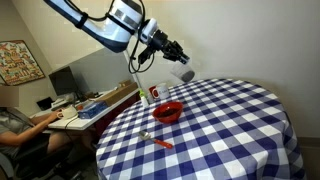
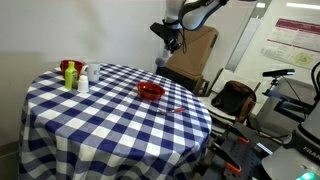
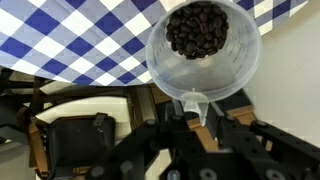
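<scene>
A clear plastic cup [image 3: 236, 70] with dark coffee beans [image 3: 196, 29] in its bottom is held by its rim in my gripper. From exterior view 1, the gripper [image 1: 179, 54] is high over the table with the cup [image 1: 183, 73] hanging from it, tilted. The red bowl [image 1: 168, 112] stands lower, to the left of the cup. Exterior view 2 has the gripper [image 2: 172, 42] raised above and beyond the red bowl [image 2: 150, 91]; the cup is hard to make out there.
A spoon [image 2: 172, 109] with a red handle lies near the bowl on the checkered tablecloth [image 2: 110, 125]. At the far side stand a yellow-green bottle [image 2: 70, 76], a white bottle [image 2: 83, 83], a white mug [image 2: 93, 72] and another red bowl [image 2: 73, 65]. Much of the tablecloth is bare.
</scene>
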